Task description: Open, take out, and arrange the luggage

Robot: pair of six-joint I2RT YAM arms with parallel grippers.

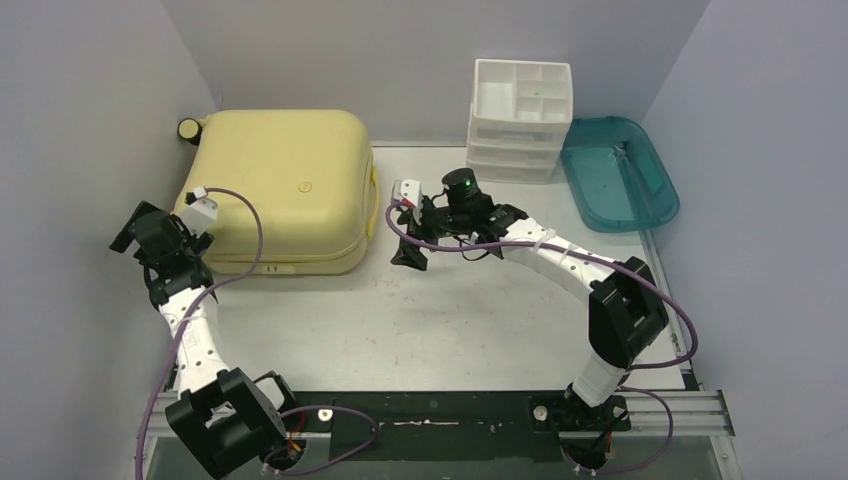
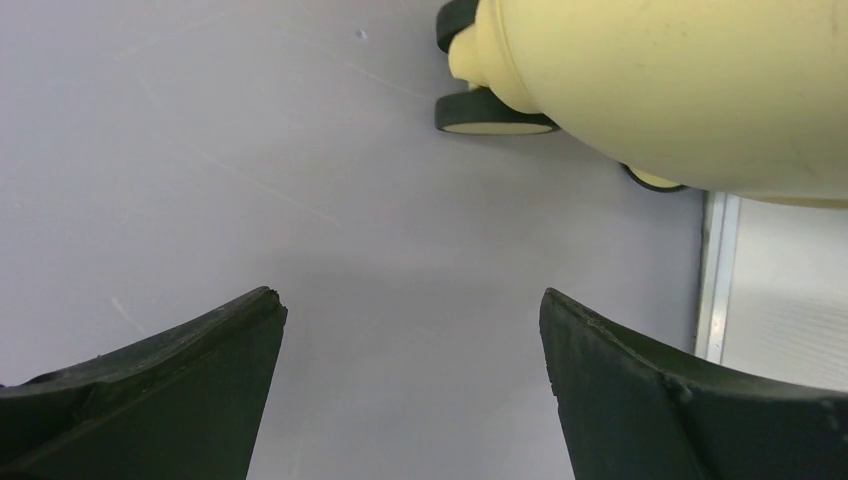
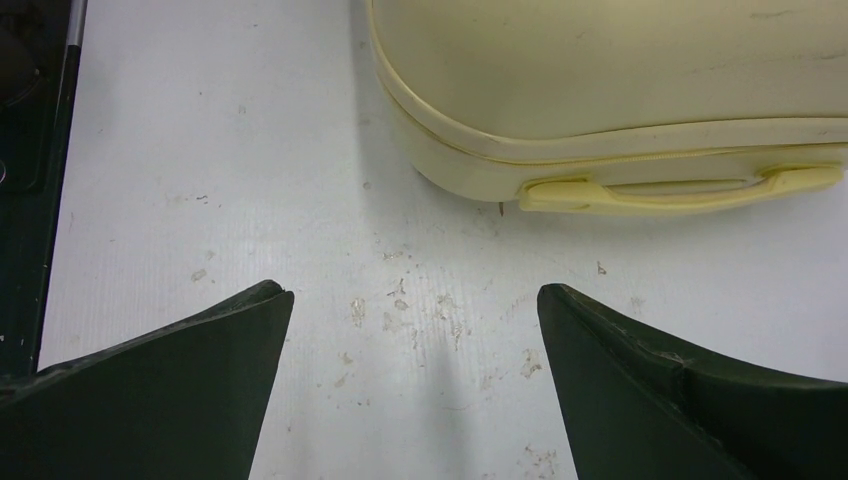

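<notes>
A closed pale-yellow suitcase (image 1: pixel 285 180) lies flat at the back left of the white table, its wheels toward the left wall and its handle (image 1: pixel 373 205) on the right side. Over its front left corner stands my left gripper (image 1: pixel 160 235), open and empty; in the left wrist view the wheels (image 2: pixel 497 112) show ahead of the fingers (image 2: pixel 215 370). To the right of the suitcase, apart from the handle, my right gripper (image 1: pixel 402 235) is open too. The right wrist view shows bare table between its fingers, with the yellow handle (image 3: pixel 680 198) beyond.
White drawers (image 1: pixel 520 125) stand at the back, with a teal bin (image 1: pixel 620 175) to their right. Grey walls close in the left, back and right sides. The front middle of the table (image 1: pixel 400 330) is clear.
</notes>
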